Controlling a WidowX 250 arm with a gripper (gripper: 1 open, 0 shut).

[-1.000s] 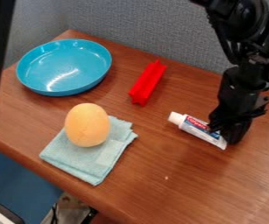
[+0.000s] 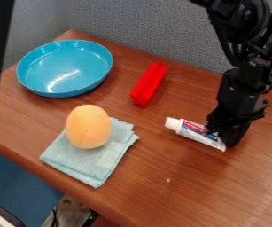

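Note:
My black gripper reaches down to the table at the right, over the right end of a white toothpaste tube that lies on its side with its cap to the left. The fingertips are dark and bunched at the tube's end; whether they hold it cannot be told.
A blue plate sits at the back left, with a red object to its right. An orange ball rests on a folded light-blue cloth near the left edge. The front right of the wooden table is clear.
My gripper and the whole toothpaste tube have shifted slightly to the left; otherwise the scene looks the same.

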